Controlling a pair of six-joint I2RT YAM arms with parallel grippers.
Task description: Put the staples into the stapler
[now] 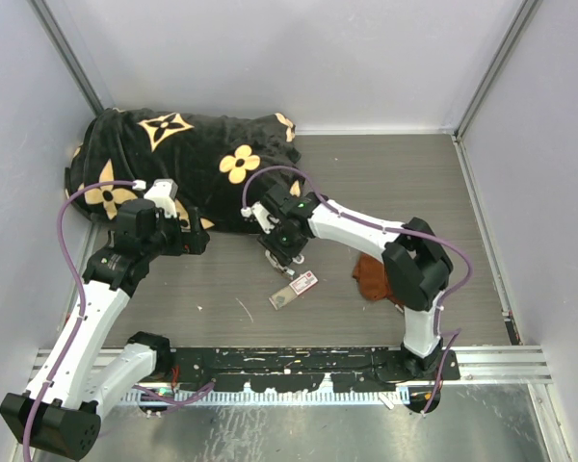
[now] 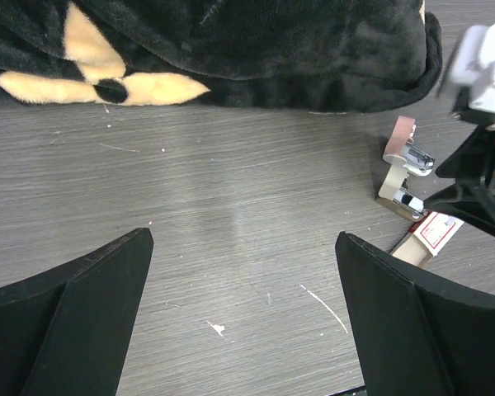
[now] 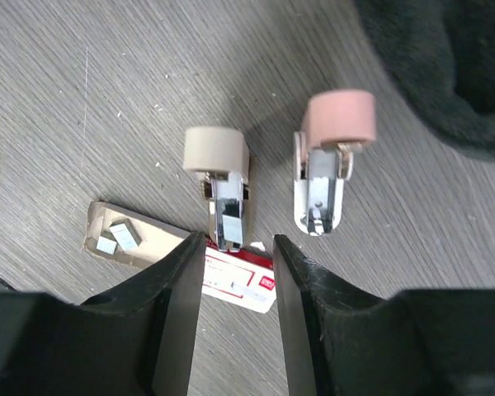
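Two small staplers lie on the grey table, a cream one [image 3: 219,150] and a pink one [image 3: 340,117], both with their silver channels showing. A small staple block [image 3: 232,229] sits at the front end of the cream stapler's channel; whether it is fully seated I cannot tell. Just above that end hangs my right gripper, open, its fingers to either side and clear of the stapler. A red-and-white staple box [image 3: 239,285] lies partly beneath it, its open tray holding two more staple blocks [image 3: 124,235]. My left gripper is open and empty over bare table.
A dark blanket with yellow flowers [image 1: 197,159] is heaped at the back left, close behind the staplers. A brown cloth [image 1: 372,279] lies at right under the right arm. The table's left front and back right are clear.
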